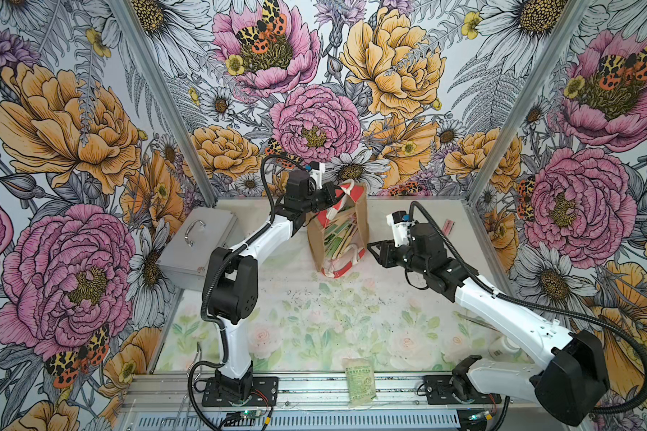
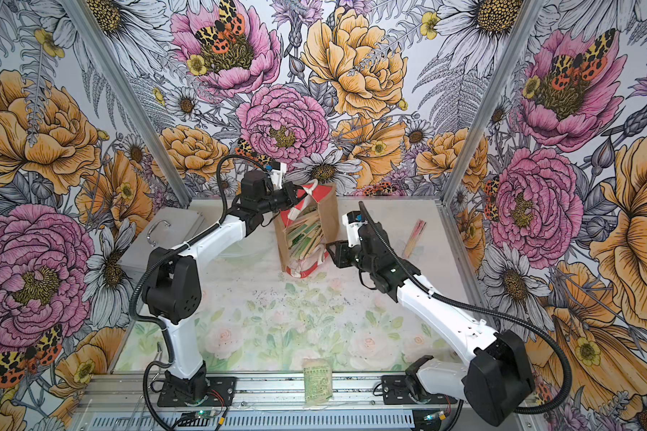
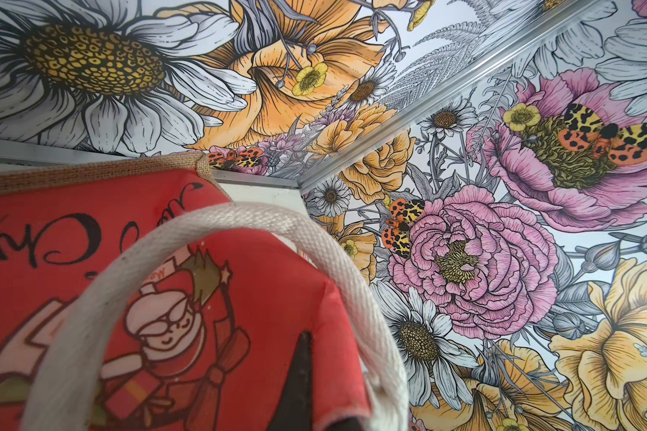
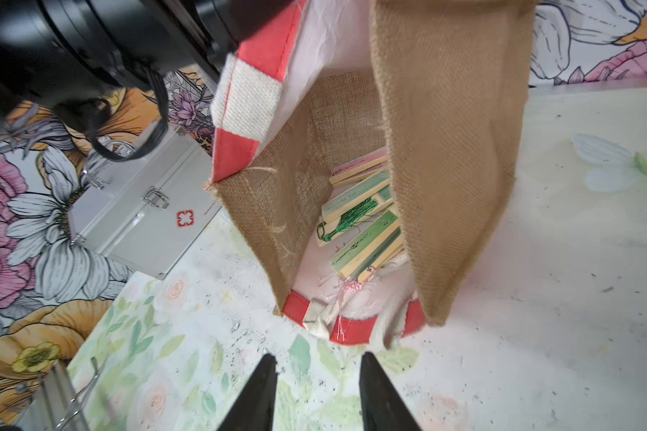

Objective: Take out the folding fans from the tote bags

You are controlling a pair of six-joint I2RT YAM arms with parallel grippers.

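Observation:
A red and burlap tote bag [image 1: 361, 222] leans open at the back middle, with several folded fans [image 4: 366, 251] inside, in green, cream and pink. My left gripper [image 1: 332, 194] is at the bag's raised red rim and white handle [image 3: 215, 215]; in the left wrist view only a dark finger shows, low against the red fabric, and whether the gripper is open or shut is hard to see. My right gripper is at the bag's lower right, facing its mouth, fingers parted with nothing between them.
A pink folded fan [image 2: 413, 237] lies at the back right. A metal box [image 1: 194, 251] stands at the left. A green packet [image 1: 359, 380] lies on the front rail. The table's front middle is clear.

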